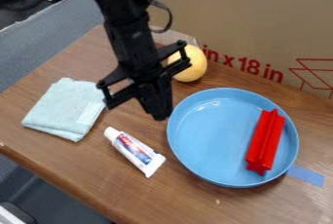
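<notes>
My black gripper (154,101) hangs over the table behind the toothpaste tube, shut, with nothing visible between its fingers. The white toothpaste tube (134,151) lies flat at the front, below the gripper. A folded pale cloth (62,108) lies to the left. On the right a blue plate (208,146) holds red stick-like objects (266,140). A yellow round object (193,68), partly hidden by the arm, sits at the back.
A cardboard box (260,28) stands along the back of the wooden table (92,179). Blue tape (306,175) is stuck at the right. The front of the table is largely clear.
</notes>
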